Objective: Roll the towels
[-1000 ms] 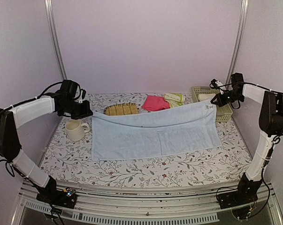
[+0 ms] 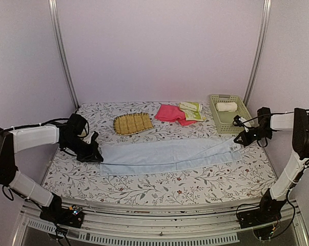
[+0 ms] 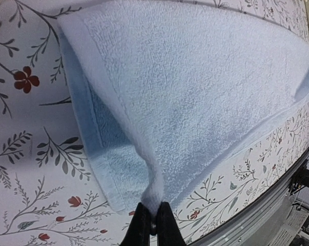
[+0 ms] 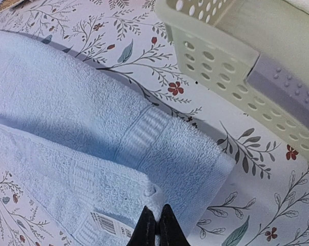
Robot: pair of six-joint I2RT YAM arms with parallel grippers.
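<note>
A light blue towel (image 2: 164, 151) lies across the middle of the table, its far part folded over toward the front edge. My left gripper (image 2: 100, 158) is shut on one corner of the folded layer; in the left wrist view the towel (image 3: 195, 77) bunches up between the fingers. At the other end my right gripper (image 2: 236, 140) is shut on the opposite corner. The right wrist view shows the towel (image 4: 62, 97) pinched at the fingertips, with a white printed label (image 4: 110, 225) beside them. Underneath, the lower layer lies flat.
A green perforated basket (image 2: 225, 119) with a rolled white towel (image 2: 226, 106) stands at the back right, close to my right gripper. Pink (image 2: 170, 113) and green (image 2: 192, 110) cloths and a wicker tray (image 2: 132, 124) lie at the back. The front strip of table is clear.
Both grippers came down and toward the front edge, carrying the towel's far edge over its nearer part. The white mug at the left is no longer visible behind the left arm.
</note>
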